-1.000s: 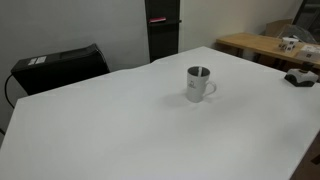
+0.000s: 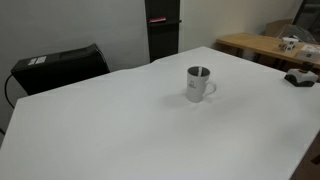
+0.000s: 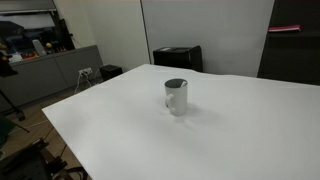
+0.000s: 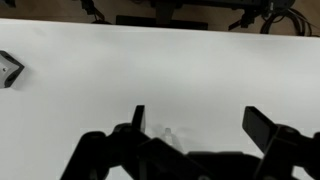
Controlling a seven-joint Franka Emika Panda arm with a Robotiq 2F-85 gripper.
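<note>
A pale mug (image 2: 194, 88) stands upright on the white table, its handle toward the right in exterior view 1. A light strip shows at its dark opening; whether that is an object inside or a reflection, I cannot tell. In exterior view 2 the mug (image 3: 179, 102) stands near the middle of the tabletop. My gripper is open in the wrist view, its black fingers wide apart over the table with nothing visible between the tips. A faint pale shape shows near the gripper's base, mostly hidden. Neither exterior view clearly shows the gripper.
The white table (image 2: 110, 130) is otherwise largely clear. A black case (image 2: 60, 70) stands beyond its far left edge. At the right edge sits a small black-and-white device (image 2: 300, 77), with a wooden table (image 2: 250, 43) behind.
</note>
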